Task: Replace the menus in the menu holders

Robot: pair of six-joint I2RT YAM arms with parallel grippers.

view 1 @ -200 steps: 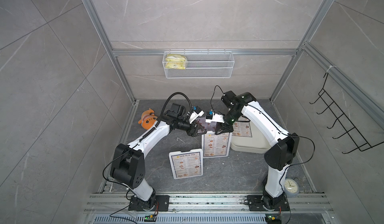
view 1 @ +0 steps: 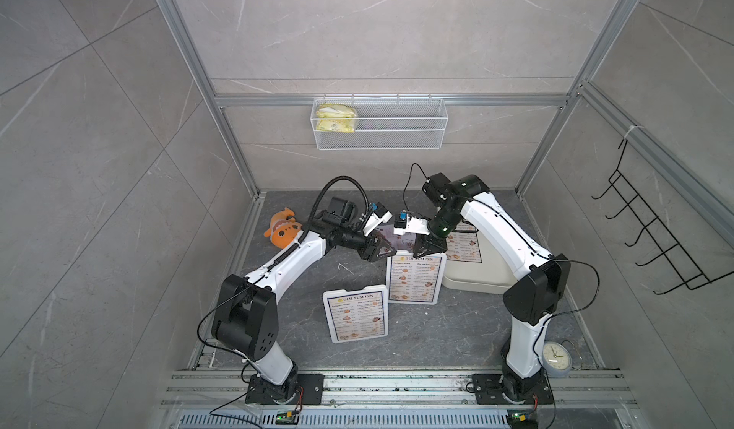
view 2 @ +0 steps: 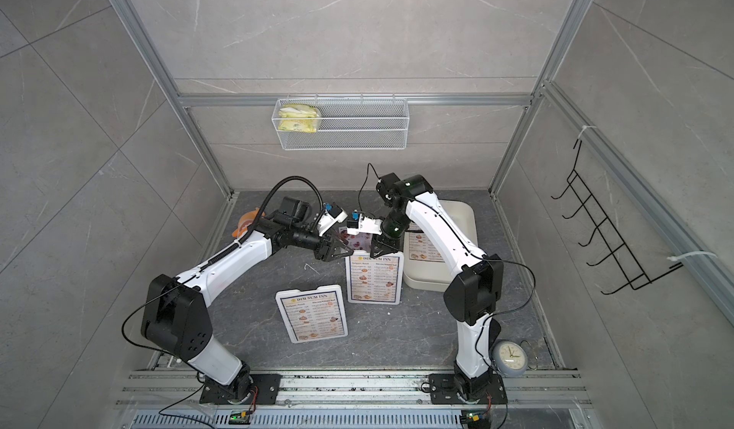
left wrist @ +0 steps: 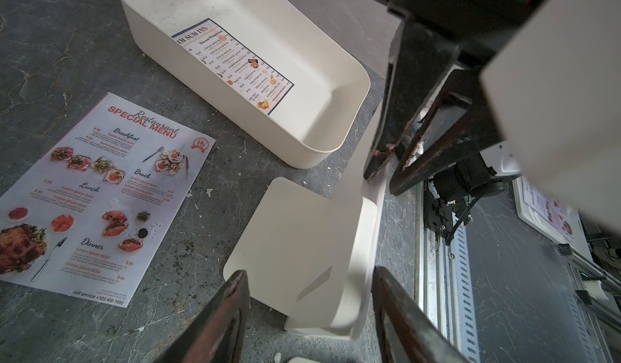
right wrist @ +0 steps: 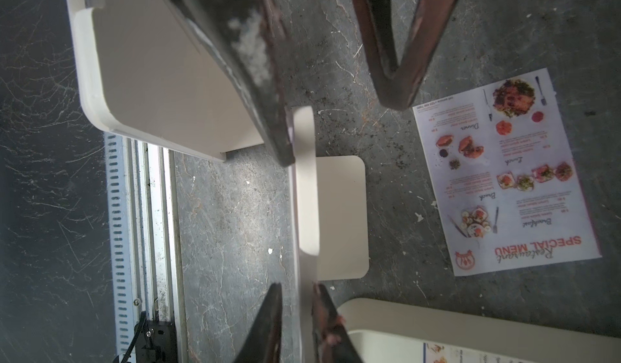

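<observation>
Two white menu holders stand on the grey table, both with DIM SUM INN menus facing front. The middle holder [view 1: 414, 280] is upright, and my right gripper [view 1: 429, 254] is shut on its thin top edge; in the right wrist view that edge runs between the fingers. At the holder's other top corner, my left gripper is open, its fingers [left wrist: 223, 314] apart on either side of the holder's edge. The second holder [view 1: 355, 314] stands apart at the front left. A SPECIAL MENU sheet [left wrist: 106, 194] lies flat on the table behind the middle holder.
A white bin [left wrist: 258, 125] at the right holds another DIM SUM INN sheet [left wrist: 236, 65]. An orange toy [view 1: 283, 228] sits at the back left. At the front right is a round clock [view 1: 556, 356]. The table in front of the bin is clear.
The middle holder has shifted slightly right and toward the front, together with my right gripper. The left arm and the second holder look unmoved.
</observation>
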